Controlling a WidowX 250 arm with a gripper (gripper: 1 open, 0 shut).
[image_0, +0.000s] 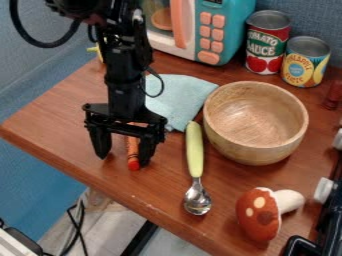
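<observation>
My black gripper (123, 146) is low over the left-middle of the wooden table, its two fingers apart on either side of an orange-red stick (134, 162) lying on the tabletop, partly hidden by the gripper. Whether the fingers touch the stick I cannot tell. Right of it lie a spoon (195, 175) with a pale green handle and a light blue cloth (179, 92).
A wooden bowl (247, 120), a mushroom toy (261, 214), a tomato sauce can (266, 45), a yellow can (305, 65) and a toy microwave (201, 30) stand on the right and back. The table's left part (54, 125) is clear.
</observation>
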